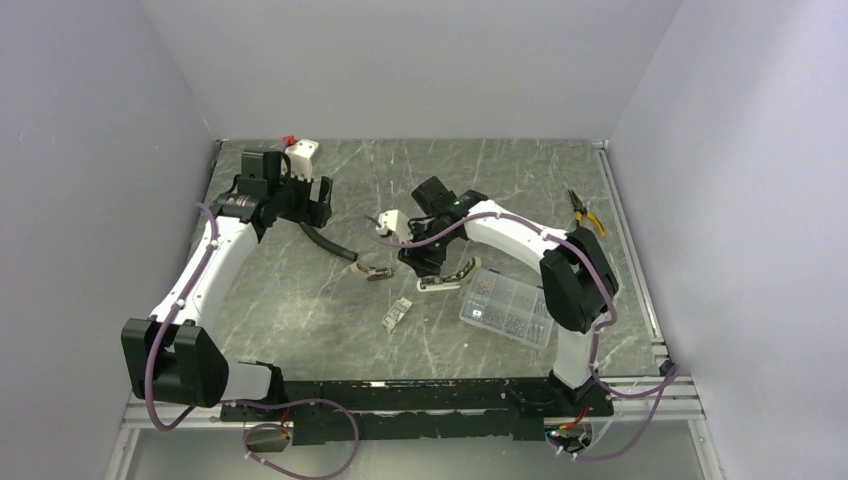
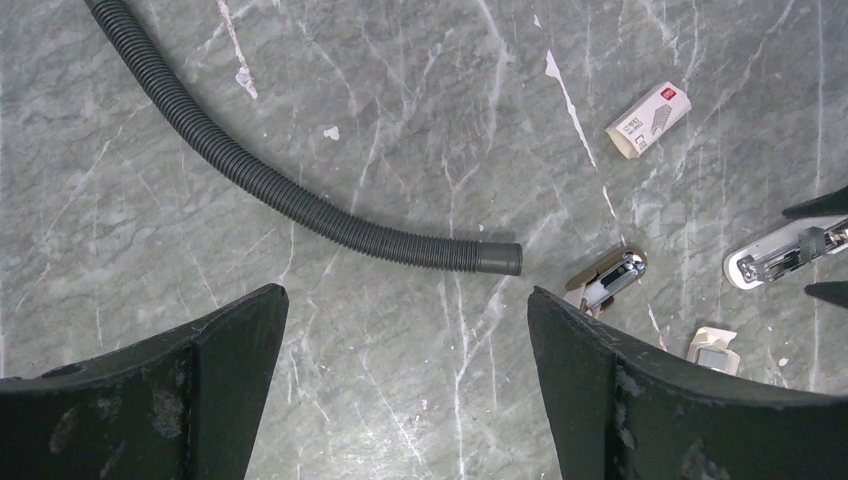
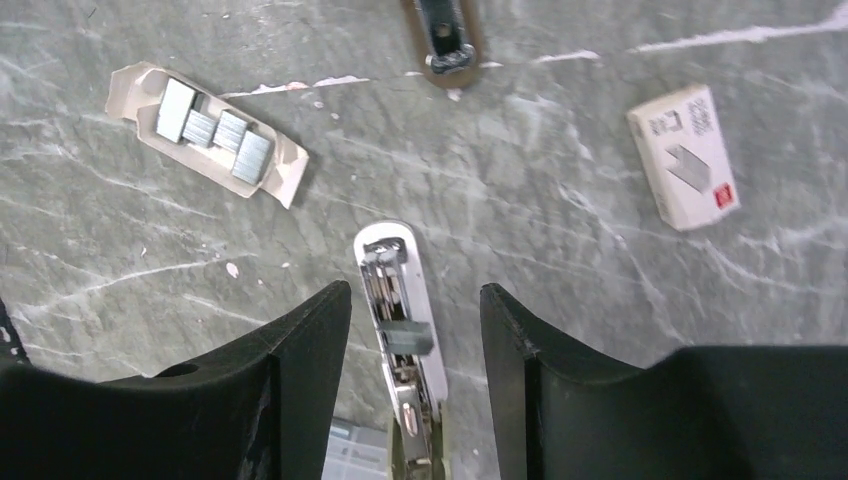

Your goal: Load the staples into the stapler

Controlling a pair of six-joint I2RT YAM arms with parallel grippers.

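The stapler (image 3: 392, 300) lies opened out on the table, its white base and metal channel showing in the right wrist view. A grey strip of staples (image 3: 406, 338) rests crosswise over the channel, turned out of line and not seated in it. My right gripper is open above the stapler, its fingers apart on either side with nothing held. In the left wrist view the strip of staples (image 2: 812, 243) also sits askew on the stapler (image 2: 775, 258). Far off to the left, my left gripper stands open and empty.
A torn carton with several staple strips (image 3: 205, 130) lies near the stapler. A small staple box (image 2: 648, 120), a second stapler with a brown base (image 2: 608, 278) and a black hose (image 2: 330, 220) are around. A clear parts case (image 1: 508, 308) and pliers (image 1: 585, 212) lie to the right.
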